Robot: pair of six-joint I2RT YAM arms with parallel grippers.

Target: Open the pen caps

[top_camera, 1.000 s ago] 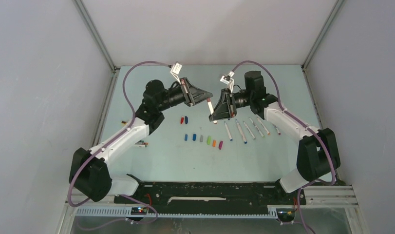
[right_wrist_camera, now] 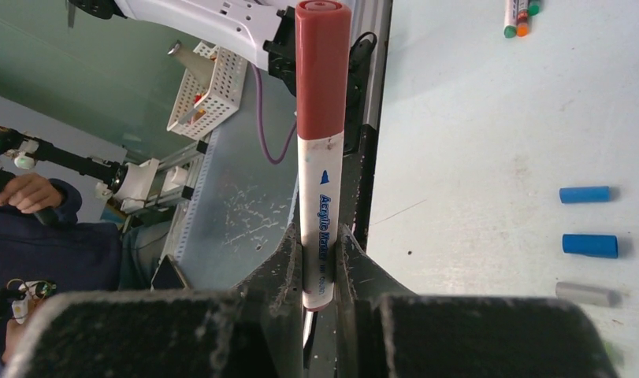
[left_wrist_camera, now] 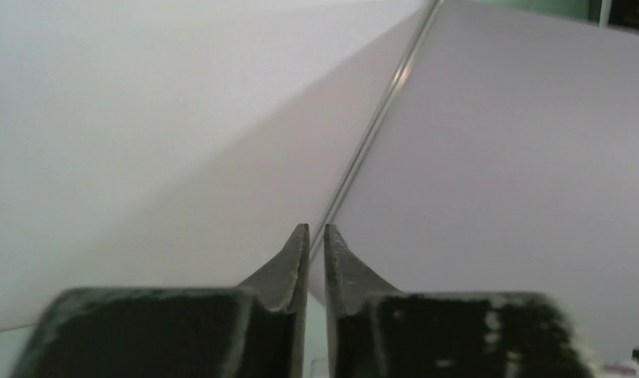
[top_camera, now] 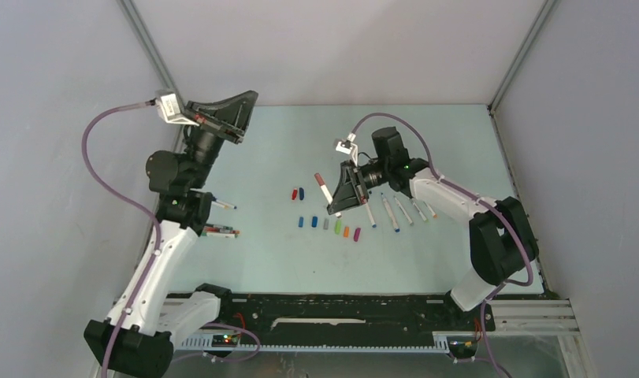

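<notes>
My right gripper (top_camera: 341, 203) is shut on a white Acrylic Marker (right_wrist_camera: 318, 213) standing upright between its fingers, its red cap (right_wrist_camera: 321, 71) at the free end. My left gripper (top_camera: 239, 122) is raised high at the back left, away from the marker; its fingertips look nearly together in the left wrist view, with nothing visible between them. Loose caps lie mid-table, among them blue (top_camera: 314, 222), green (top_camera: 337, 227) and red (top_camera: 295, 194) ones. Several markers (top_camera: 391, 212) lie in a row at the right, partly behind the right arm.
More markers (top_camera: 221, 232) lie at the table's left, by the left arm. The front middle of the table (top_camera: 316, 268) is clear. Walls enclose the back and sides.
My left gripper has moved away from the marker, up and toward the back left. My right gripper has shifted slightly left and toward the front with the marker, whose red cap now shows clearly.
</notes>
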